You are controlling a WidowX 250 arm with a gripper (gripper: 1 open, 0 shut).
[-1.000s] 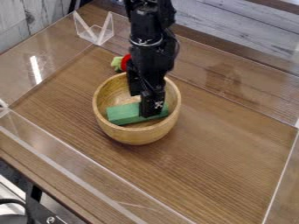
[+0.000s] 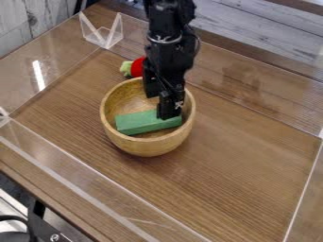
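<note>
My black gripper (image 2: 169, 102) reaches down from the top over a light wooden bowl (image 2: 147, 147), its fingers at the bowl's right part. A green block (image 2: 139, 123) lies in the bowl beneath it. The gripper looks open, though its fingertips are partly dark and hard to separate.
A red object (image 2: 139, 69) with a pale green end lies behind the bowl. The wooden table (image 2: 240, 165) is clear to the right and front. A white wall edges the back and left.
My gripper has shifted slightly and risen a little from deeper in the bowl, leaving more of the green block in sight.
</note>
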